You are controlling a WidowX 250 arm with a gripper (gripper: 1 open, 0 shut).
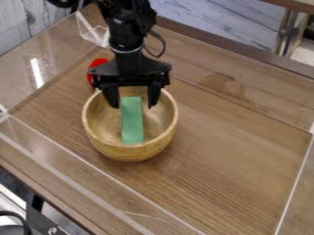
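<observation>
My gripper point(130, 90) is a black arm reaching down from the top centre, its fingers spread open over the back half of a tan bowl point(160, 137). A green elongated object point(131, 121) lies inside the bowl, just below the fingers. Whether the fingertips touch it I cannot tell. A red object point(95, 68) is partly hidden behind the arm and bowl at the left.
A wooden table point(232, 162) has clear room to the right and front of the bowl. A pale ledge point(270, 7) runs along the top right, and a black object sits at the bottom-left corner.
</observation>
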